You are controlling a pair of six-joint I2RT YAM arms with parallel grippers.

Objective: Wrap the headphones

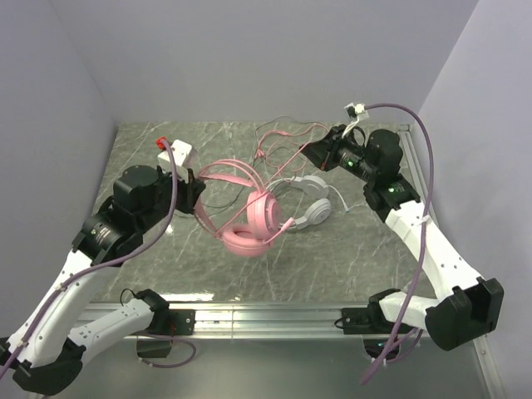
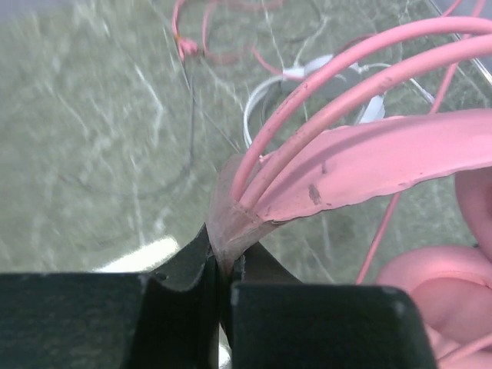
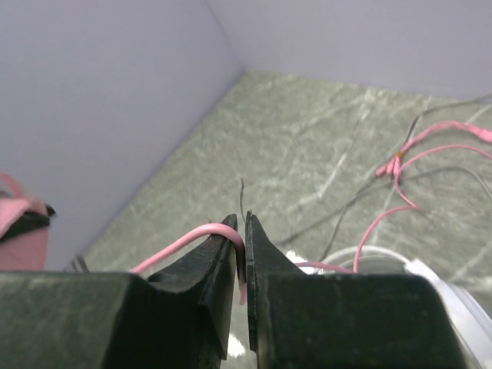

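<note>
My left gripper (image 1: 198,184) is shut on the headband end of the pink headphones (image 1: 263,214), which hang above the mat with their ear cups to the right. In the left wrist view, the pink headband (image 2: 384,157) and its two thin arches come together between the fingers. The pink cable (image 1: 283,170) stretches from the headphones up to my right gripper (image 1: 306,154). In the right wrist view, the cable (image 3: 204,231) bends over one finger and drops into the narrow gap between the nearly closed fingers, but this gripper is not yet shut on it.
White headphones (image 1: 317,213) lie on the grey marbled mat (image 1: 349,258) behind the pink ones. Near the back, a loose coil of pink cable (image 1: 264,148) and a thin dark cable rest on the mat. Its front part is clear. Walls stand on both sides.
</note>
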